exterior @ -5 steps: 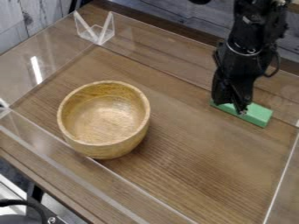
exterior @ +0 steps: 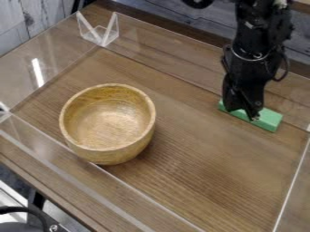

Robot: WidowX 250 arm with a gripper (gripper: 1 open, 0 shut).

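Note:
The black gripper (exterior: 247, 103) hangs from the top right, its fingertips low over a flat green block (exterior: 266, 118) at the right of the table and partly in front of it. Its fingers look close together; I cannot make out anything held between them, and cannot tell whether they touch the block.
A tan round bowl (exterior: 107, 123) stands at the left centre of the wooden table (exterior: 169, 181). A clear plastic piece (exterior: 100, 27) is at the back left. The middle and front of the table are bare. Dark cables lie at the lower left corner.
The gripper has shifted slightly over the green block. The bowl and block look unmoved.

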